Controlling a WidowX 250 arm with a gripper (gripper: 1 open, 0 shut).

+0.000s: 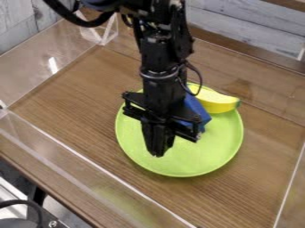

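Observation:
The black gripper (158, 138) hangs over the middle of a green plate (209, 156), its fingertips pointing down at the bare plate surface. It looks shut, with nothing visible between its fingers. Behind it, at the back right of the plate, lie a blue object (198, 115) and a yellow banana-like object (215, 100), both partly hidden by the arm.
The wooden table (62, 105) is clear to the left and in front of the plate. Light edges or walls border it at the left, back and right. A black cable lies at the bottom left.

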